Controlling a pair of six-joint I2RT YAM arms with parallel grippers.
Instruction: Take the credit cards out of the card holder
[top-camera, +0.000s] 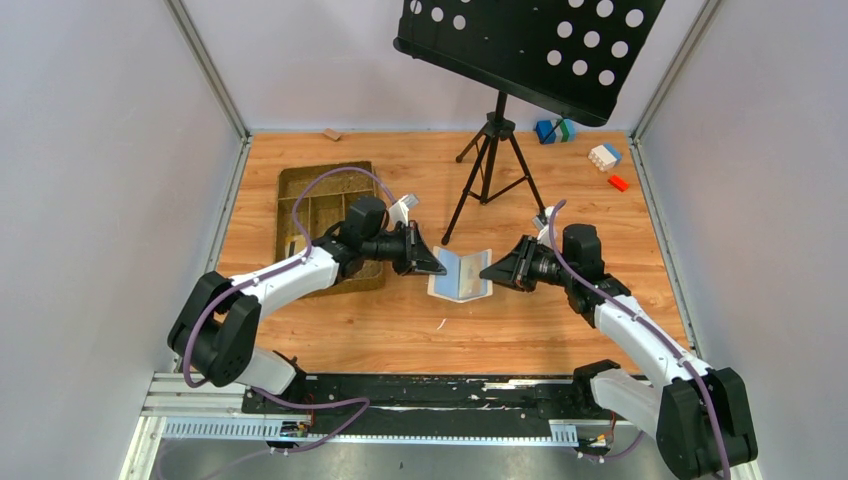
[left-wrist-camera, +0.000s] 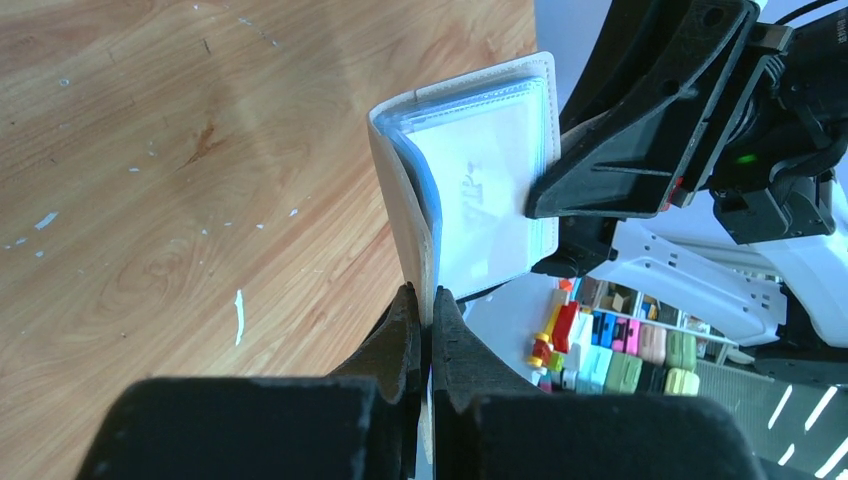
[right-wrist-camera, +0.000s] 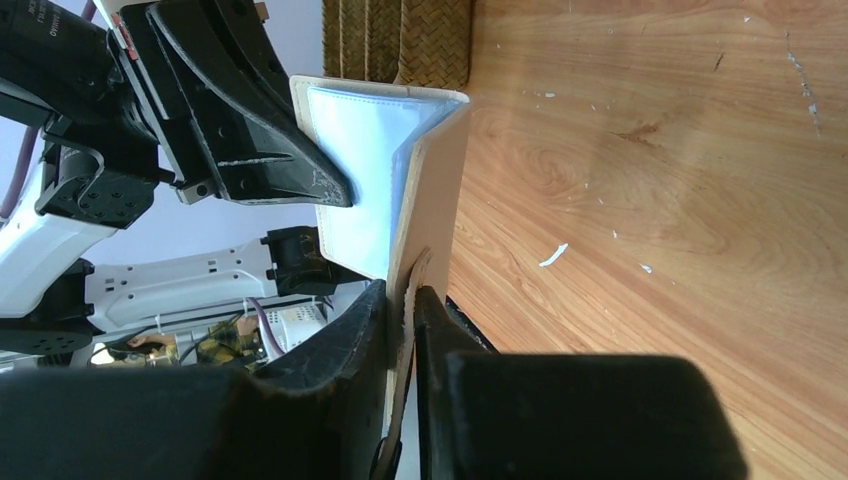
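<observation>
Between the two grippers the card holder (top-camera: 449, 287) is held up, spread partly open like a book. It has pale covers and bluish clear sleeves; in the left wrist view a white panel with a faint mark shows in the sleeve facing the right arm. My left gripper is shut on one cover of the card holder (left-wrist-camera: 488, 190). At the opposite cover, my right gripper has its fingers close together on both sides of that cover's edge; whether they clamp it cannot be told. No card lies loose on the table.
A brown divided basket (top-camera: 282, 205) stands on the left, partly beneath the left arm. Behind the holder rises a black music stand (top-camera: 497, 125). White-and-blue blocks (top-camera: 603, 157) and a red block (top-camera: 618, 183) lie back right. The front table is clear except for a small white scrap (top-camera: 441, 324).
</observation>
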